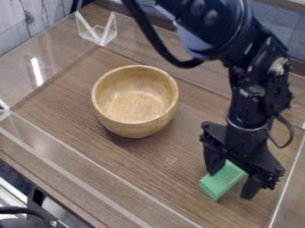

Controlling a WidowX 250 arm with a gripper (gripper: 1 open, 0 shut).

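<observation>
A green rectangular object (219, 183) lies on the wooden table at the lower right. My black gripper (236, 166) is low over it, its fingers on either side of it and covering part of its upper end. Whether the fingers touch it is hard to tell. A wooden bowl (135, 92) sits left of the gripper.
A small clear white object (98, 28) stands at the far upper left. The table (84, 156) is bare left of and below the bowl. A light edge runs down the right side.
</observation>
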